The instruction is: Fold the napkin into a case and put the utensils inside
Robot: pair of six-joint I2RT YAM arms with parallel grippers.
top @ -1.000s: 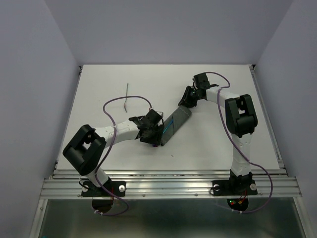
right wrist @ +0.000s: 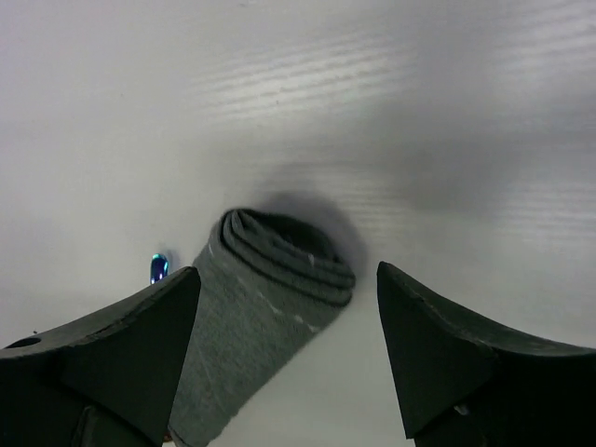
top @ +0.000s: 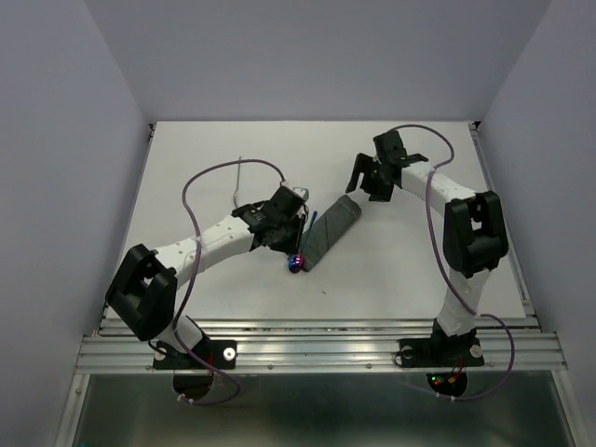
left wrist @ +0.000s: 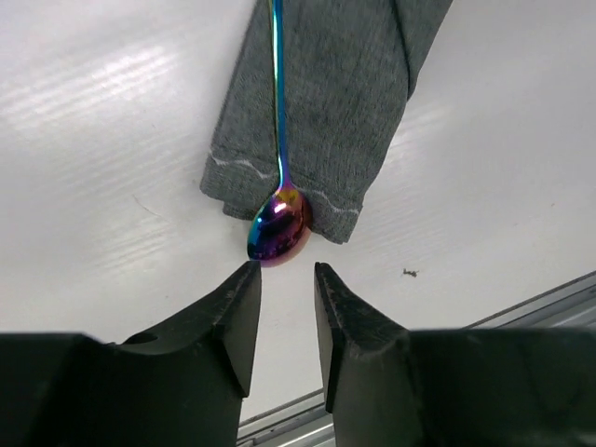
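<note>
A dark grey folded napkin (top: 333,230) lies diagonally at mid-table, its folded layers gaping a little at the far end in the right wrist view. An iridescent spoon lies along its left side; the spoon's bowl (left wrist: 277,228) sticks out past the near end and its handle (left wrist: 278,102) crosses the cloth. At the far end the handle tip (right wrist: 159,268) shows beside the napkin's left edge. My left gripper is open just short of the bowl, with nothing between its fingers. Open and empty, my right gripper stands above the napkin's far end.
Another thin, pale utensil (top: 237,182) rests alone on the white table to the left, well clear of the napkin. A small dark speck (left wrist: 410,273) is near the napkin's near end. The table's back and right side are bare.
The tip of the spoon's handle has shifted from over the napkin to just off its left side. My left gripper has come off the spoon. My right gripper has lifted away from the far end and opened wider.
</note>
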